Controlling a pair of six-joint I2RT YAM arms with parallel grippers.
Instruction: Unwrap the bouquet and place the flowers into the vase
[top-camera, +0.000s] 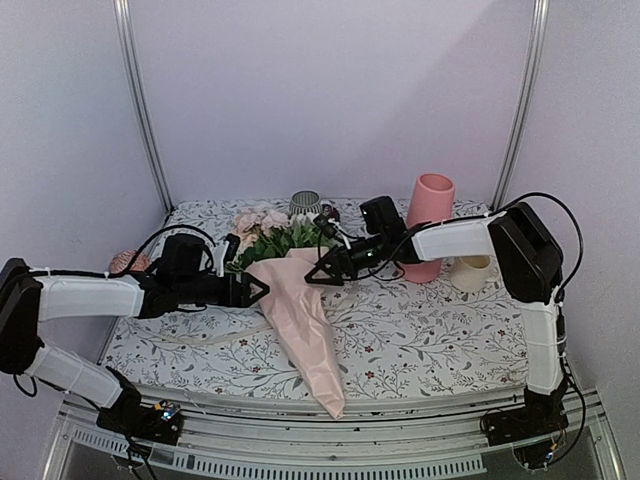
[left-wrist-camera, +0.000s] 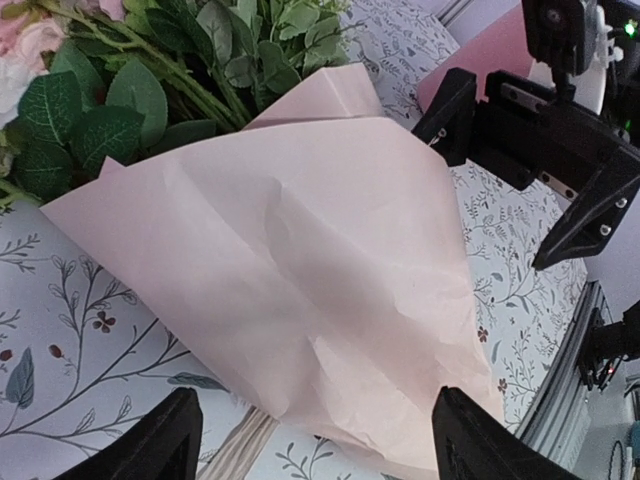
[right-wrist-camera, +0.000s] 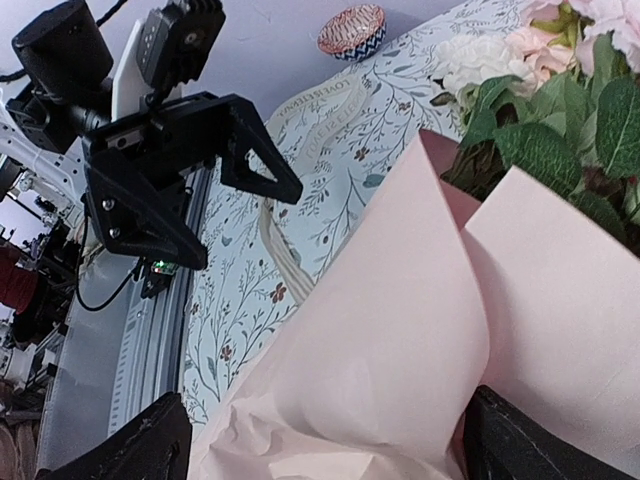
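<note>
Pink and white flowers (top-camera: 262, 217) with green leaves lie toward the back of the table, wrapped in pale pink paper (top-camera: 305, 320) whose narrow end reaches the front edge. At the wrap's left side is my left gripper (top-camera: 256, 288), its fingers (left-wrist-camera: 160, 445) apart; the paper spans the space between them in the left wrist view. On the other side, my right gripper (top-camera: 325, 272) stands open at the paper's upper right edge, one of its fingers (right-wrist-camera: 510, 440) partly behind a fold. A tall pink vase (top-camera: 432, 200) stands at the back right, partly hidden by the right arm.
A cream cup (top-camera: 470, 272) sits right of the pink vase. Behind the flowers stands a ribbed grey container (top-camera: 304, 202). A patterned bowl (right-wrist-camera: 351, 32) is at the far left. The table's front right (top-camera: 430, 340) is clear.
</note>
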